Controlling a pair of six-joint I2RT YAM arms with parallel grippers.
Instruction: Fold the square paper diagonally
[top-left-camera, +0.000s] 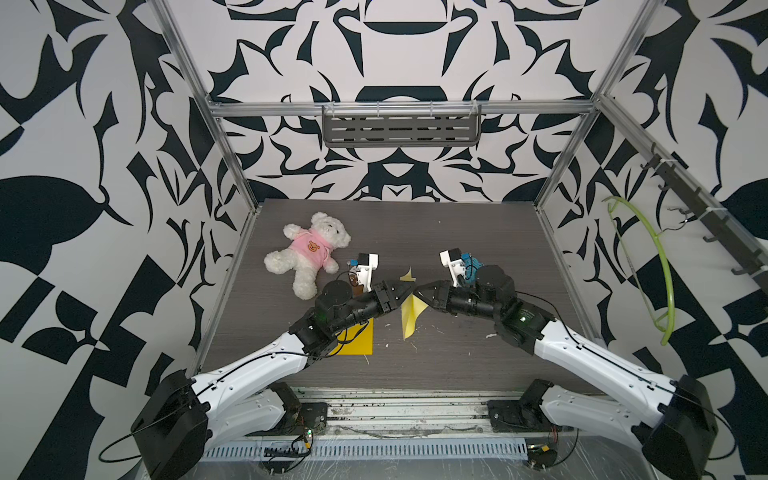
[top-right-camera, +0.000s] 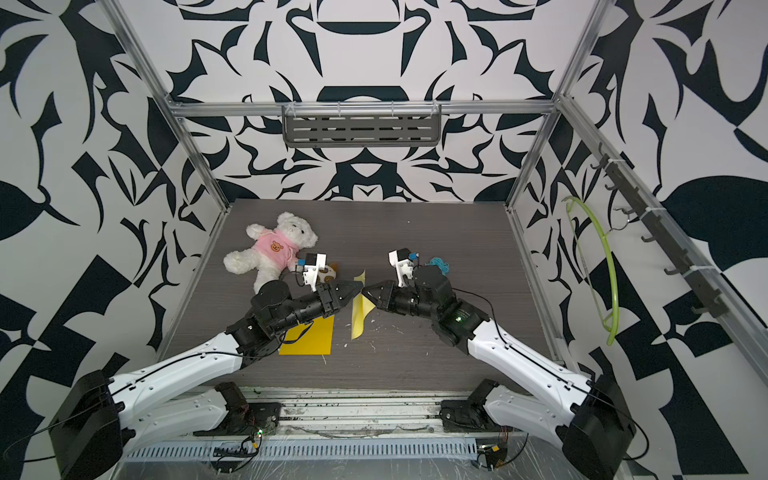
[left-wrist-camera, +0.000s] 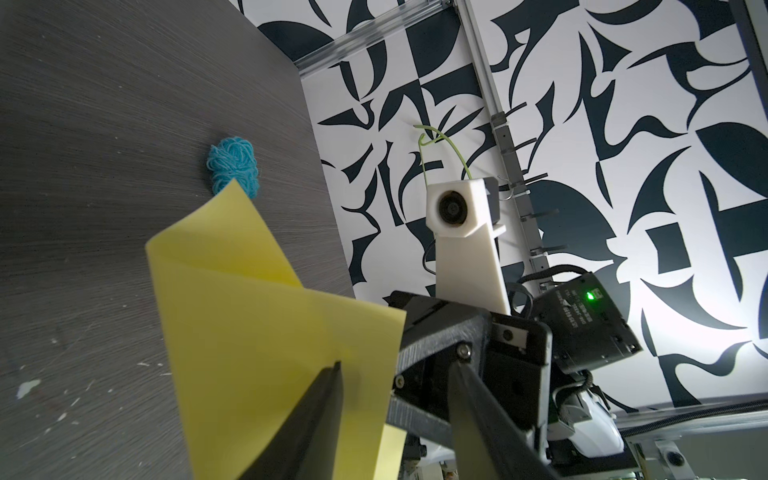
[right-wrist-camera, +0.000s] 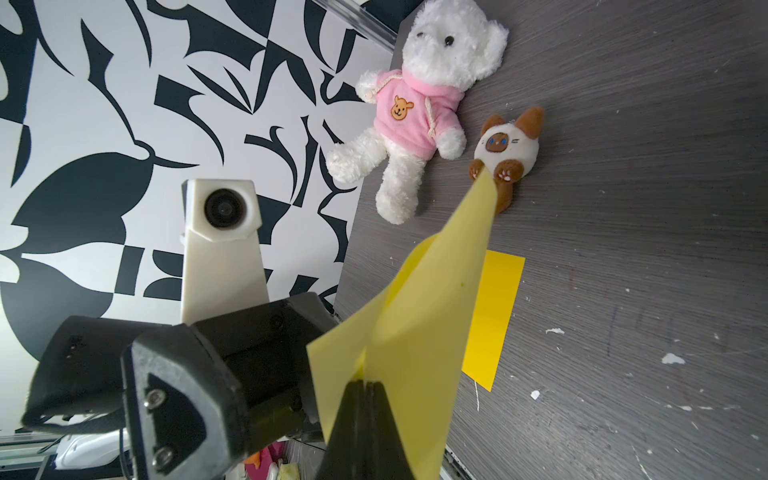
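Observation:
A yellow paper (top-left-camera: 412, 316), bent over on itself, hangs upright between my two grippers above the middle of the table. In the right wrist view its folded layers (right-wrist-camera: 424, 328) rise from the fingers of my right gripper, which is shut on it. My left gripper is part open at the opposite side; in its wrist view the fingers stand apart, one in front of the paper (left-wrist-camera: 256, 344). A flat, darker yellow sheet (right-wrist-camera: 496, 312) lies on the table, partly hidden under the left arm in the top views.
A white bear (top-left-camera: 312, 248) lies at the back left, beside a small brown-and-white plush (right-wrist-camera: 504, 152). Blue yarn (left-wrist-camera: 232, 164) lies to the right behind the right arm. The back middle of the table (top-left-camera: 432, 232) is clear.

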